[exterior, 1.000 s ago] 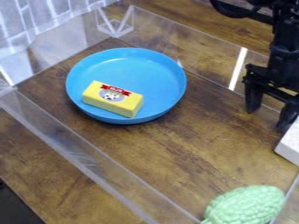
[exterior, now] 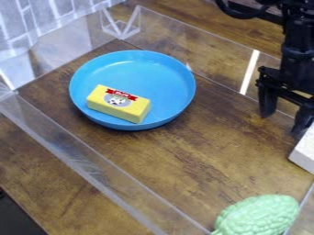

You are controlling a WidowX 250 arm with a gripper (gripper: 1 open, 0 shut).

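Observation:
My gripper (exterior: 285, 108) is at the right edge, low over the wooden floor of the bin beside a white object (exterior: 304, 151) that runs out of frame; its fingers are too dark to judge. A yellow box (exterior: 117, 106) with a red label lies in a blue plate (exterior: 160, 73) on the left. A green textured object (exterior: 255, 217), shaped like a leafy vegetable, lies at the bottom right.
Clear walls (exterior: 73, 165) border the wooden area. Bare wood fills the middle, between the plate, my gripper and the green object.

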